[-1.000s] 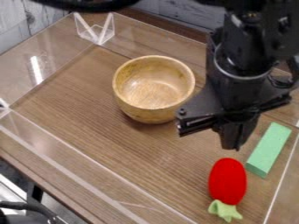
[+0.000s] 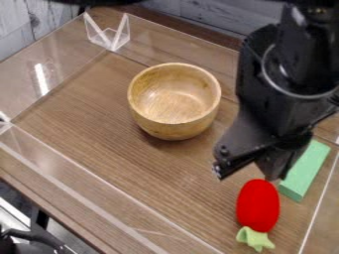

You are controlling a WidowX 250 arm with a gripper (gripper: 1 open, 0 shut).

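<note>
The black gripper (image 2: 245,159) hangs large over the right half of the tray, above a red rounded object (image 2: 259,203) with a pale green top, which lies near the front. A wooden bowl (image 2: 172,99) stands left of the gripper. A green block (image 2: 306,171) lies at the right, partly behind the gripper. I see nothing held; whether the fingers are open or shut is unclear.
The left and front-left of the wooden surface (image 2: 93,159) are clear. A clear plastic piece (image 2: 109,32) is at the back left, by the edge.
The gripper has shifted slightly right and down in the view, now hiding more of the green block's top. The objects look unmoved.
</note>
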